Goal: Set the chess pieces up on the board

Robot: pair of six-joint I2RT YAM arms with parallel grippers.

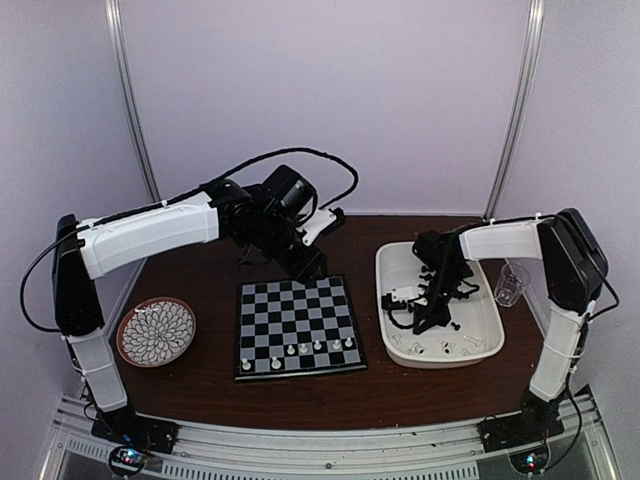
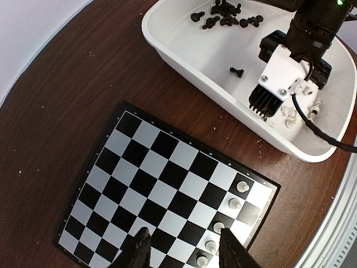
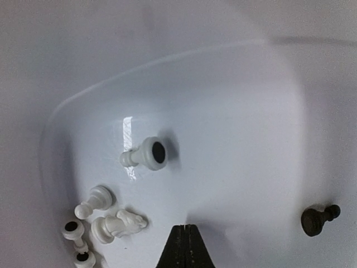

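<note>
The board [image 2: 152, 186] lies in the middle of the table, with several white pawns, one of them the white pawn [image 2: 242, 186], standing along its front. Above the board's back edge hangs my left gripper, open and empty. My right gripper is down inside the white bin, shut with nothing between its fingers. Outside those fingers, in the right wrist view, lie a white knight [image 3: 118, 224] to the left, a white piece [image 3: 146, 153] farther up and a white pawn [image 3: 95, 201]. Off to the right is a black pawn [image 3: 319, 219].
The white bin [image 1: 383, 335] stands right of the board, its walls close around my right arm. Black pieces [image 2: 226, 10] cluster at its back. A patterned bowl [image 1: 157, 333] is left of the board, a clear glass [image 1: 511, 284] beyond the bin. Bare table surrounds the board.
</note>
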